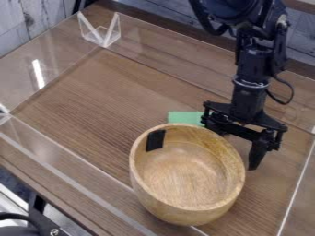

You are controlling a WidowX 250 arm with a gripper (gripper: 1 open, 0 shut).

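Note:
A large round wooden bowl [185, 184] with a dark patch at its upper-left rim stands at the lower middle of the table. My black gripper [237, 136] is over and just behind the bowl's right rim, its fingers spread open with nothing seen held between them. A flat green item [182, 118] lies behind the bowl, left of my gripper, partly hidden by both.
The wooden table [87, 120] is mostly clear to the left and behind. A clear V-shaped stand [101, 29] stands at the far back left. A dark object [13, 223] sits at the bottom-left corner, off the table's edge.

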